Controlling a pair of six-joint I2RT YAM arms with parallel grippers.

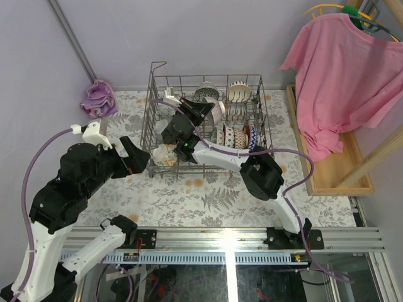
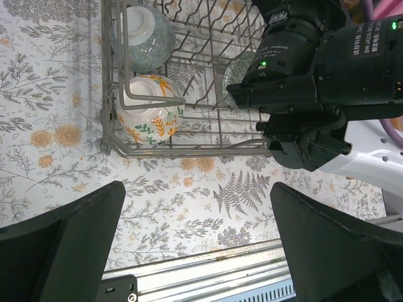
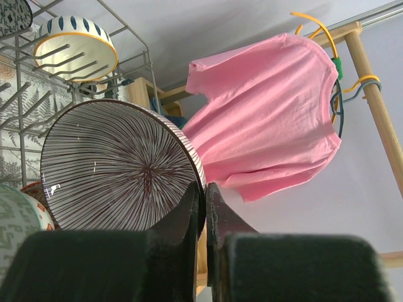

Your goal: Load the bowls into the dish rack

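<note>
The wire dish rack (image 1: 151, 126) holds several bowls. My right gripper is shut on the rim of a bowl with fine dark radial lines inside (image 3: 119, 163), held tilted above the rack's middle; in the top view it shows pale (image 1: 215, 113). A striped bowl (image 1: 238, 92) and a speckled bowl (image 1: 206, 91) stand at the back. Patterned bowls (image 1: 234, 137) stand front right; a floral bowl (image 2: 151, 116) and a green speckled bowl (image 2: 145, 47) sit at the left. My left gripper (image 1: 137, 157) is open outside the rack's left front, over the counter.
A pink shirt (image 1: 340, 75) hangs at the right over a wooden tray (image 1: 346, 176). A purple cloth (image 1: 99, 100) lies at the back left. Bare floral counter (image 1: 208, 201) runs in front of the rack.
</note>
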